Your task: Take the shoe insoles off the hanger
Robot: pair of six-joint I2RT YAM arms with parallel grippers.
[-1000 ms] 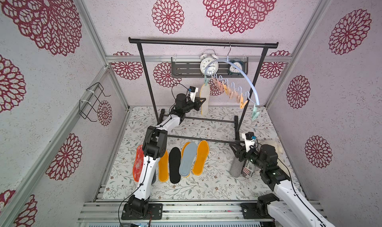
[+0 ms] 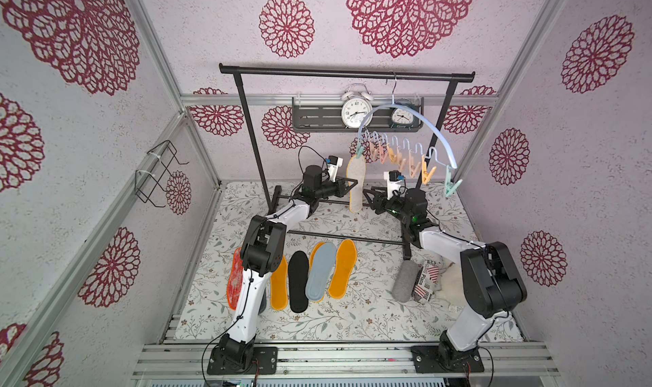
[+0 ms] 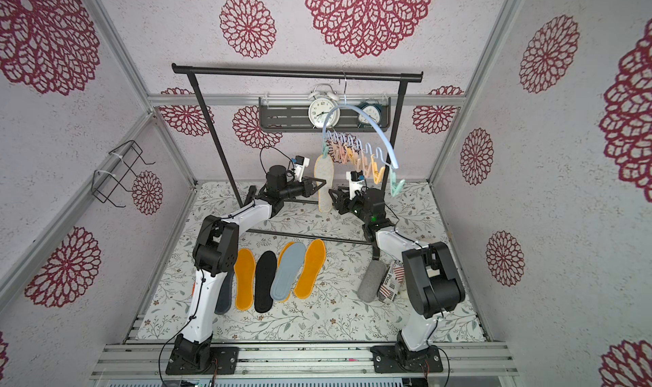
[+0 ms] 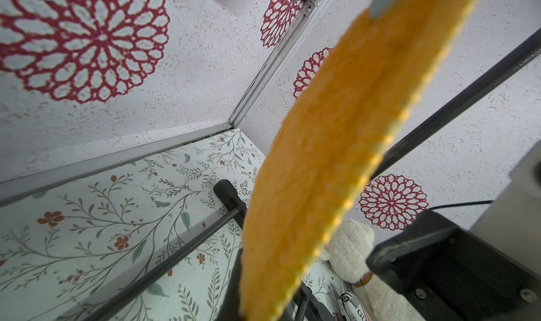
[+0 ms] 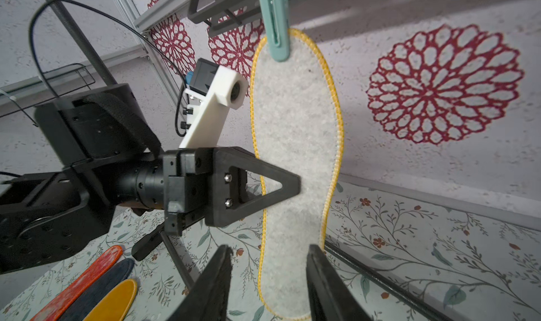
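Observation:
The blue clip hanger (image 2: 421, 118) hangs from the rack with a cream, yellow-edged insole clipped by a green clip; its orange side fills the left wrist view. My left gripper (image 2: 349, 183) is at the insole's left side, shut, its fingertips against or in front of it; whether anything thin lies between is unclear. My right gripper stands part open just right of the hanging insole, its fingers pointing at the insole's lower part.
Several insoles (image 2: 299, 281) lie on the front of the table, with cloth items (image 2: 406, 281) at the right. Clocks (image 2: 356, 113) sit on the back shelf. The rack's bars (image 2: 326, 236) cross the table.
My right gripper has moved up and left to beside the hanging insole. The hanger and insole have swung slightly right, and my left gripper has shifted a little right.

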